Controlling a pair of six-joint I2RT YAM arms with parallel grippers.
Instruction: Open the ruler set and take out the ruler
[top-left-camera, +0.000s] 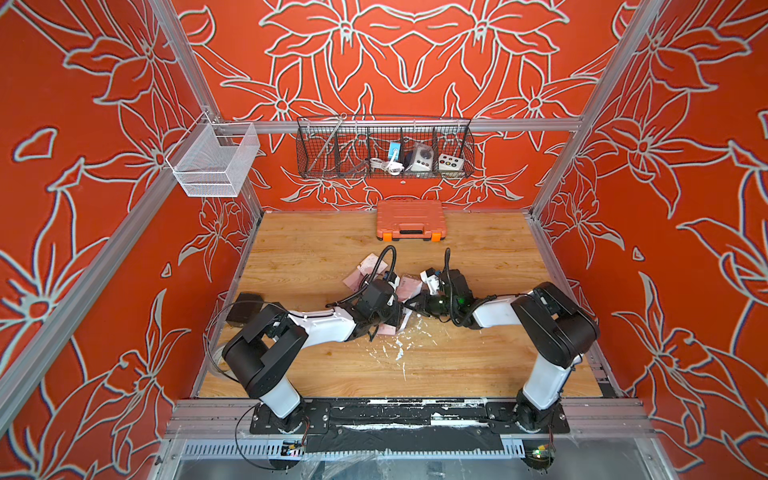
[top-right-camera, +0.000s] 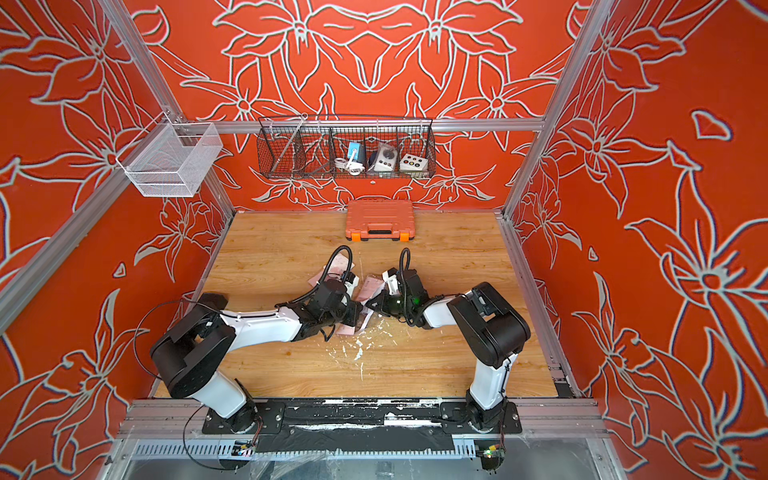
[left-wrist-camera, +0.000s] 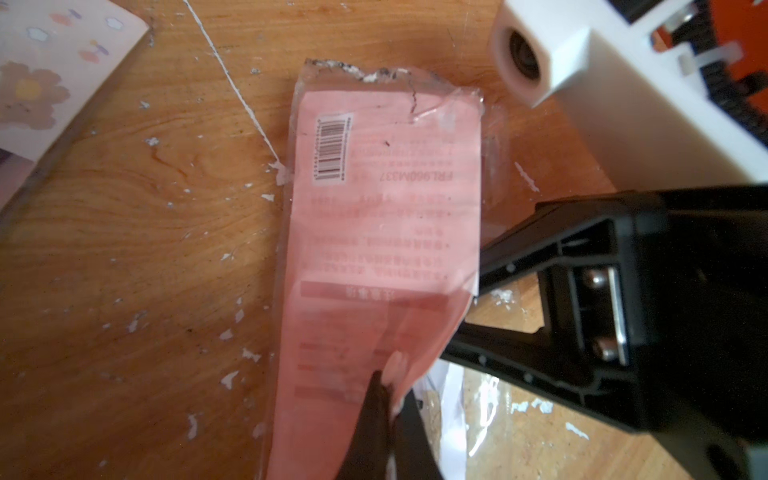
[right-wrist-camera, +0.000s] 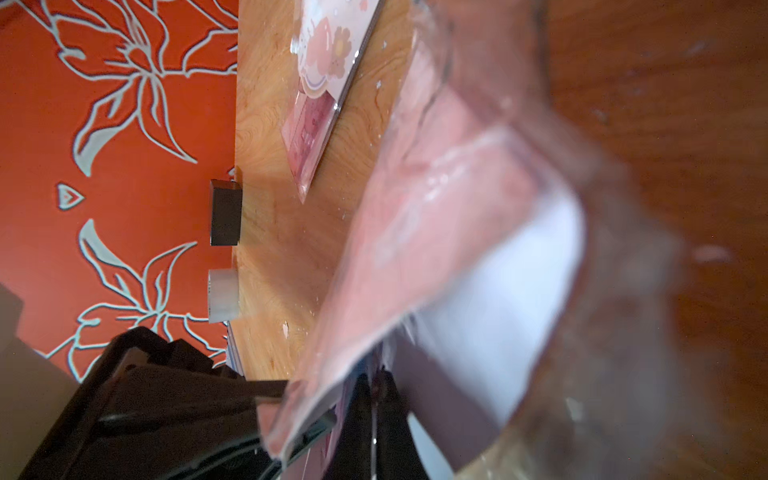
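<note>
The pink ruler set (left-wrist-camera: 376, 216), a flat printed card in a clear sleeve with a barcode, lies on the table. Its far end looks frayed. In the left wrist view, my left gripper is shut on the set's raised edge. My right gripper meets the same edge a little farther up. From the right wrist view, the right gripper is shut with the edge of the bent pink card (right-wrist-camera: 432, 216) running down to its tips; the card's white inner side shows. No ruler can be clearly made out.
A second flowered package (right-wrist-camera: 324, 72) lies close by, behind the left gripper. White scraps (top-left-camera: 400, 345) litter the wood in front. An orange case (top-left-camera: 410, 218) stands at the back wall. The table's right side is mostly free.
</note>
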